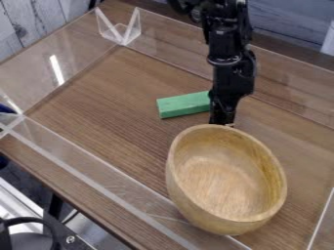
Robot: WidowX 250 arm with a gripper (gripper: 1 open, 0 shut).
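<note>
The black robot arm reaches down from the top of the view to my gripper [224,115], which is low over the table just behind the rim of a large wooden bowl [225,195]. A green block [181,104] lies left of the gripper, its right end close to the fingers or partly behind them. The gripper looks shut; the fingertips are small and dark, and I cannot make out anything held between them.
The wooden table [92,117] is mostly clear on the left and at the right. A clear plastic object [119,24] stands at the back left. Dark cables and hardware [26,236] are at the bottom left corner.
</note>
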